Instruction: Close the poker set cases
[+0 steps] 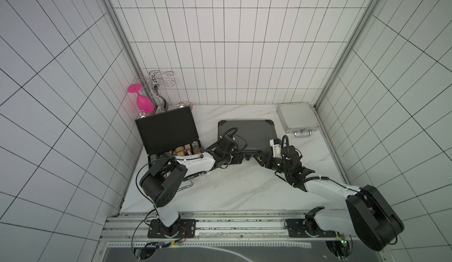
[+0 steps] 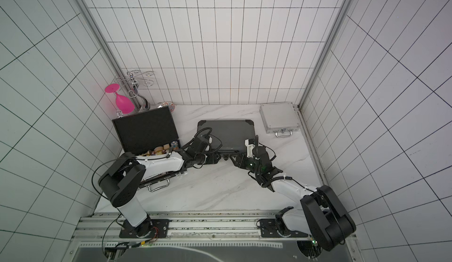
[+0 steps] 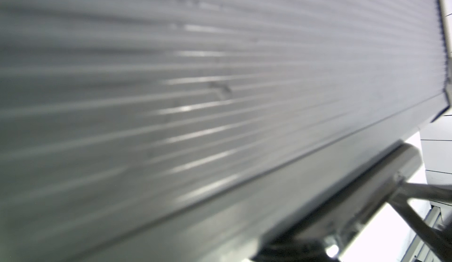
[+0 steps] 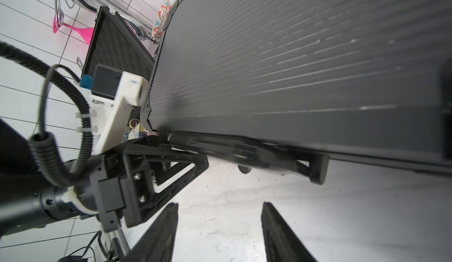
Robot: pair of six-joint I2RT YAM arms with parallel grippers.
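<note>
In the middle of the table lies the dark grey ribbed case (image 1: 254,132), its lid down and its handle (image 4: 254,153) along the front edge. Both arms reach to this edge. My left gripper is beside the handle's left end; the view does not settle how its fingers stand. Apart and empty, the fingers (image 4: 164,231) of my right gripper are in front of the handle. At the left, another case (image 1: 167,130) has its black-lined lid raised, with several items in its base, partly hidden by my left arm. Latches are too unclear to judge.
A silver case (image 1: 299,116) lies shut at the back right. A pink glass (image 1: 144,102) hangs on a metal stand (image 1: 155,85) behind the raised lid. The front middle of the white table (image 1: 249,191) is clear.
</note>
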